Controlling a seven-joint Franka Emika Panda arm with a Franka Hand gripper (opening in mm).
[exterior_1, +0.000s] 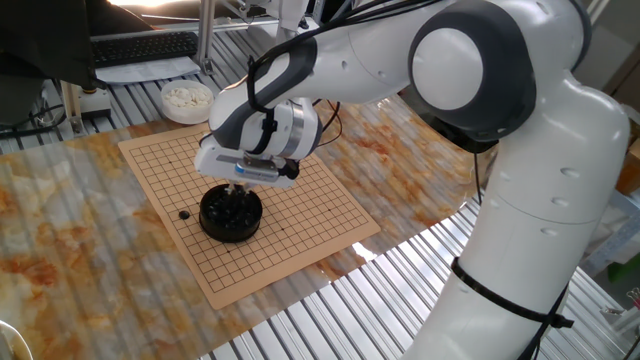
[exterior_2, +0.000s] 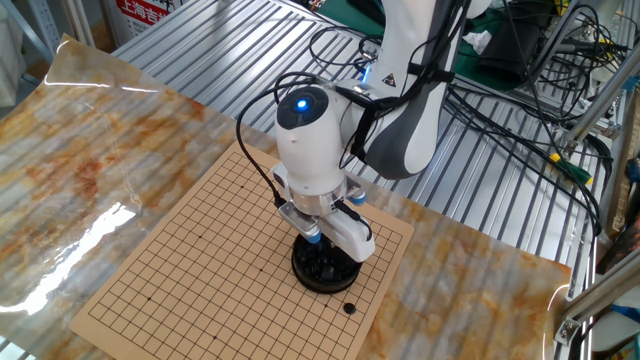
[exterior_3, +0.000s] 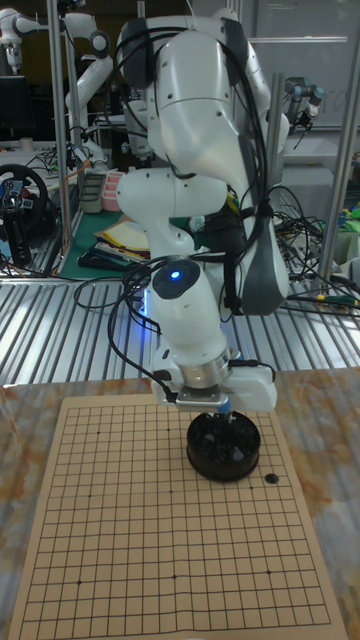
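A round black bowl (exterior_1: 231, 226) filled with black go stones stands on the tan go board (exterior_1: 300, 220). My gripper (exterior_1: 238, 189) points down into the bowl, its fingertips low at the stones. Whether the fingers are apart or together, or have a stone between them, is too small and partly hidden to tell. One loose black stone (exterior_1: 184, 215) lies on the board beside the bowl. In the third exterior view the same bowl (exterior_3: 224, 464) sits under the hand, with the loose stone (exterior_3: 272, 479) to its right.
A white bowl of white stones (exterior_1: 187, 100) stands off the board's far corner, near a keyboard (exterior_1: 145, 48). Apart from the bowl and the loose stone, the board is bare. Marbled sheet (exterior_2: 470, 290) surrounds it, with ribbed metal table beyond.
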